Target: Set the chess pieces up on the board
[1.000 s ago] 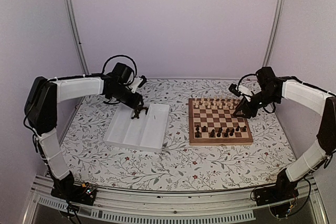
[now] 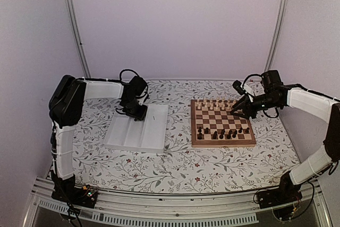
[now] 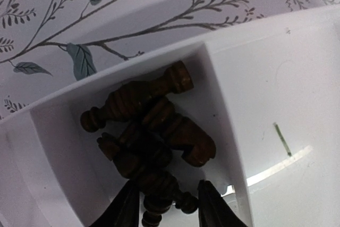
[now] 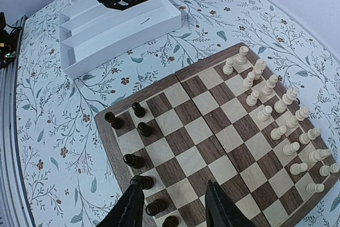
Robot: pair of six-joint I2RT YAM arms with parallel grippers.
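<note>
Dark brown chess pieces (image 3: 146,94), a knight (image 3: 188,136) among them, lie jumbled in the middle compartment of the white tray (image 2: 154,139). Over this pile, in the left wrist view, my left gripper has its fingers apart. The head of one dark piece (image 3: 186,201) shows between and below them; no grip on it can be seen. White pieces (image 4: 265,112) stand in two rows along the far side of the chessboard (image 4: 191,158). Several dark pieces (image 4: 134,160) stand upright along its near side. My right gripper hovers open over the board, its fingers empty.
The tray's other compartments look bare except for a small green mark (image 3: 282,139) in one. Between tray and board the patterned tabletop (image 2: 180,126) is clear, as is the strip in front of them.
My left arm has come down and slightly forward onto the dark pieces, now mostly covered in the top view. The tray has shifted slightly left. My right gripper has barely moved.
</note>
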